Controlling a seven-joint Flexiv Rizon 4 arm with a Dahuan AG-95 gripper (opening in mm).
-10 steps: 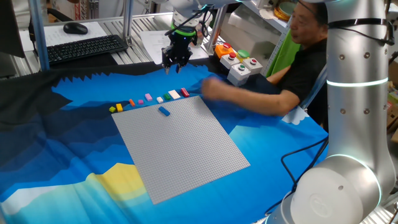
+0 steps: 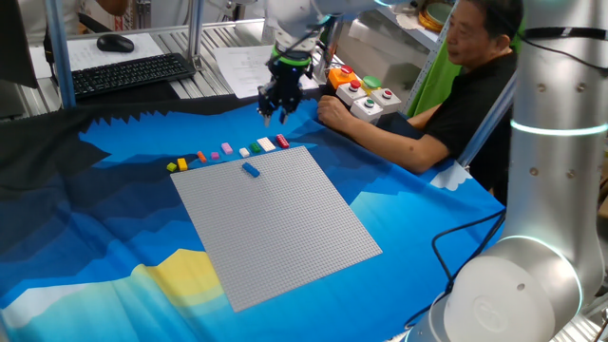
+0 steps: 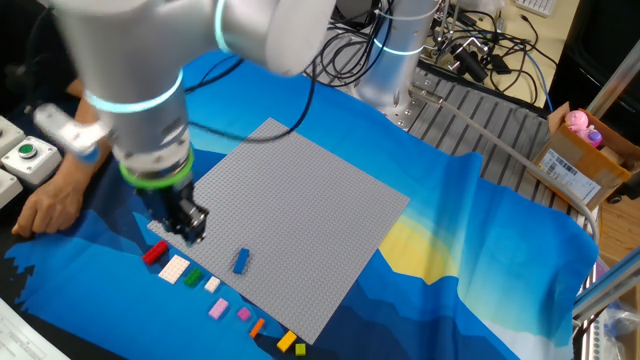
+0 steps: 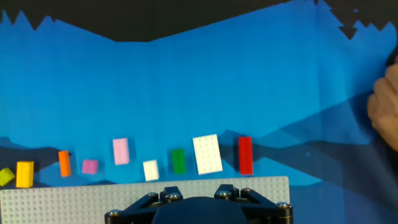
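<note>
My gripper (image 2: 275,120) hangs in the air above the blue cloth, beyond the far edge of the grey baseplate (image 2: 275,223). Its two fingers stand apart at the bottom of the wrist view, and no brick shows between them; it is open. A blue brick (image 3: 241,261) lies on the baseplate near its brick-side edge. Along that edge, on the cloth, runs a row: red brick (image 4: 245,155), large white brick (image 4: 207,154), green brick (image 4: 178,161), small white brick (image 4: 150,170), pink brick (image 4: 120,151), magenta brick (image 4: 90,166), orange brick (image 4: 64,163), yellow brick (image 4: 25,174) and lime brick (image 4: 6,177).
A seated man's hand (image 3: 55,205) rests on the cloth beside the button boxes (image 2: 367,109), not far from the red brick. A keyboard (image 2: 131,76) lies at the back left. Most of the baseplate is bare.
In exterior view 1 my gripper has shifted a little to the right and down. The man's hand has drawn back from near the baseplate corner to the button boxes. The bricks have not moved.
</note>
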